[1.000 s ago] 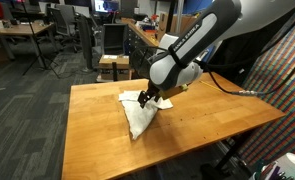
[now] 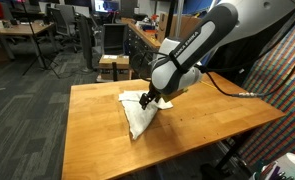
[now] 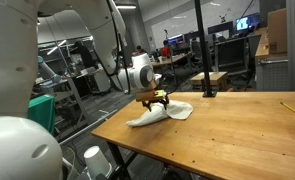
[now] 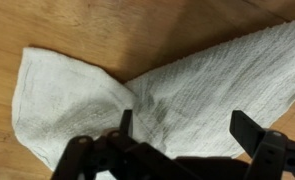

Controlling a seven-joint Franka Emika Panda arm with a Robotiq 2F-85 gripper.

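A white cloth point(image 2: 142, 119) lies loosely spread on the wooden table, bent into two lobes that meet at a crease. The wrist view shows that cloth point(image 4: 202, 100) close up, with a rounded lobe at left and a longer one reaching to the upper right. My gripper is open over the cloth, its dark fingers wide apart and only bare cloth between them. From the side, the gripper point(image 3: 155, 105) hangs low above the cloth point(image 3: 177, 110); whether the fingertips touch it I cannot tell.
The wooden table point(image 2: 92, 140) is clear to the left and front of the cloth. A box point(image 2: 114, 62) stands past the far edge. At the right side of the second exterior view, a yellow pencil lies on the tabletop point(image 3: 247, 130).
The arm has shifted very slightly above the cloth over the last second. The cloth looks the same.
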